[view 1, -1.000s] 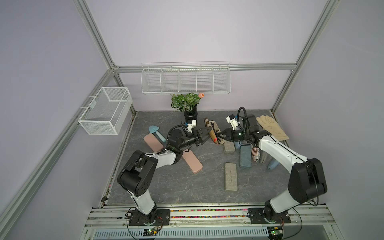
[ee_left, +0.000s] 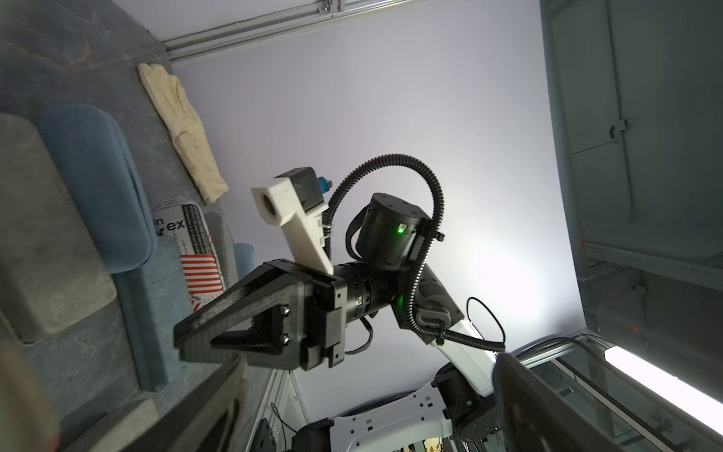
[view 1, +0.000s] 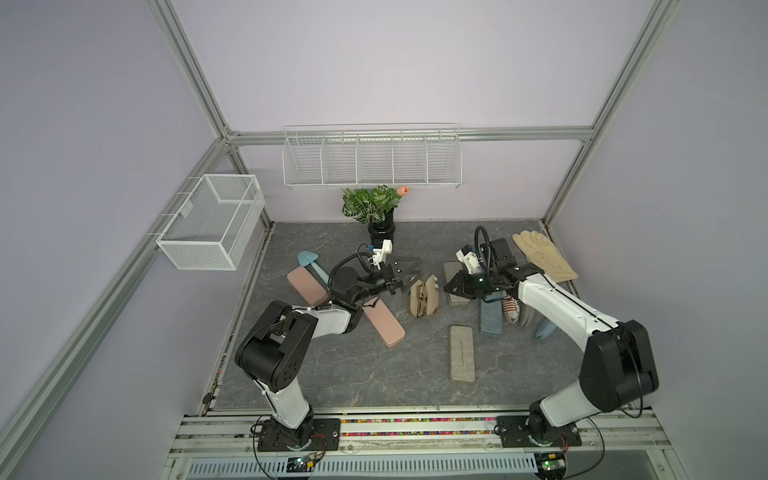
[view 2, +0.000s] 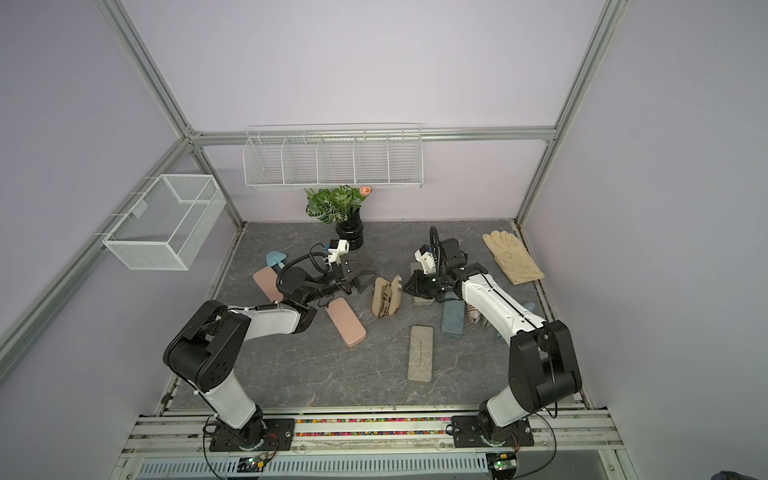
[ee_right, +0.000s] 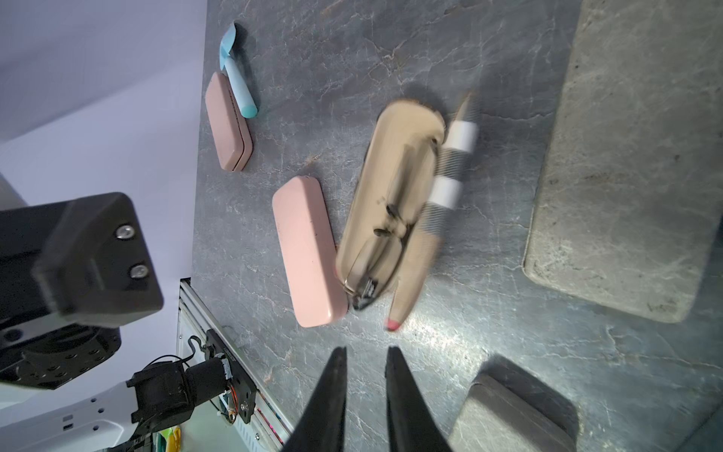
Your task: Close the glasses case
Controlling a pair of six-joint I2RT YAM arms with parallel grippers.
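A beige glasses case (view 1: pixel 424 296) lies partly open in the middle, glasses inside; in the right wrist view its lid (ee_right: pixel 416 271) is blurred beside the base (ee_right: pixel 361 218). My left gripper (view 1: pixel 406 272) is open, just left of and above the case. My right gripper (view 1: pixel 449 286) is to the case's right. In the right wrist view its fingertips (ee_right: pixel 365 350) are close together below the case in the picture, with no case visible between them; how far they are shut is unclear.
Pink cases (view 1: pixel 384 324) lie left, grey and blue cases (view 1: pixel 461 352) front and right. A blue shovel (view 1: pixel 308 257), gloves (view 1: pixel 544 252) and a plant (view 1: pixel 368 204) stand or lie around. The front-left table is fairly clear.
The glasses case has moved down from beside my right gripper to lower on the table and changed its angle. My right gripper has shifted slightly; the left is nearly still.
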